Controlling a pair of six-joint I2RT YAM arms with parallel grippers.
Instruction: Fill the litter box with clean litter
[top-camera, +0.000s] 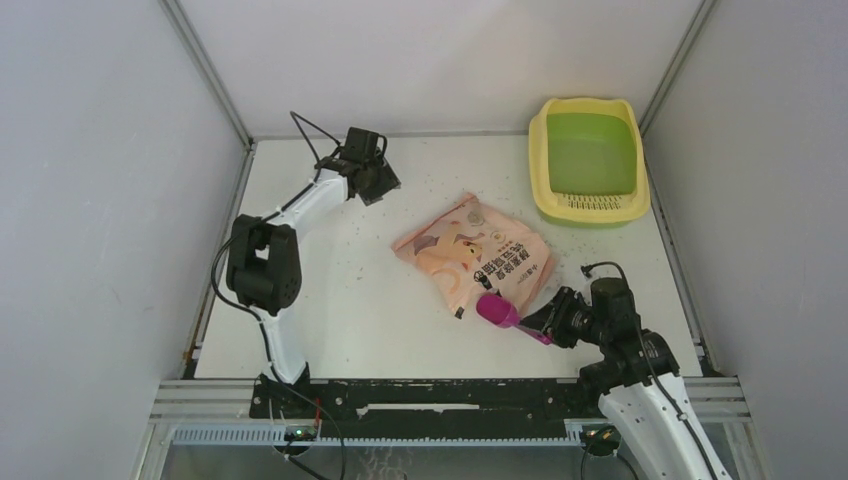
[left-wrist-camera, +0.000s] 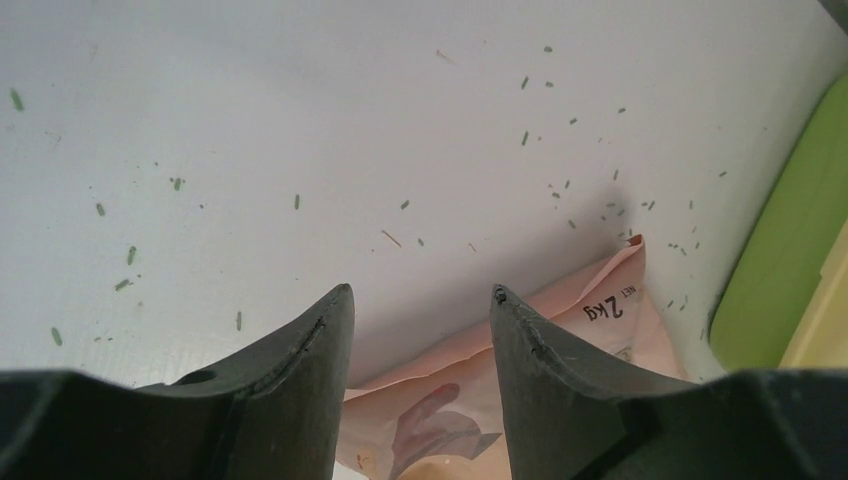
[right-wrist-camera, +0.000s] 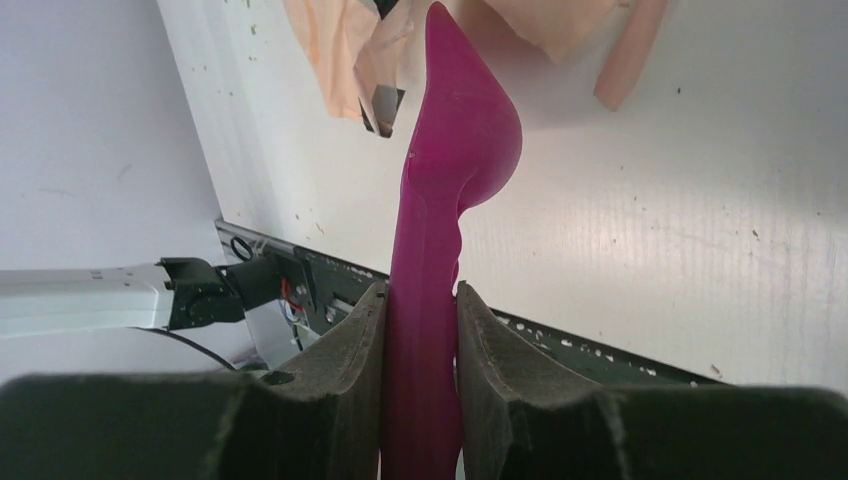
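Observation:
The pink litter bag (top-camera: 470, 255) lies flat mid-table, its torn corner with a dark piece at the near side; part of it (left-wrist-camera: 590, 340) shows in the left wrist view. At the back right sits the yellow-and-green litter box (top-camera: 590, 160), empty. My right gripper is shut on the magenta scoop (right-wrist-camera: 450, 150), held beside the bag's near corner. My left gripper stands open above the table at the back left, pointed toward the bag, with nothing between its fingers.
Small green pellets are scattered on the white tabletop (left-wrist-camera: 300, 150). Walls enclose the back and both sides. The left front of the table is clear.

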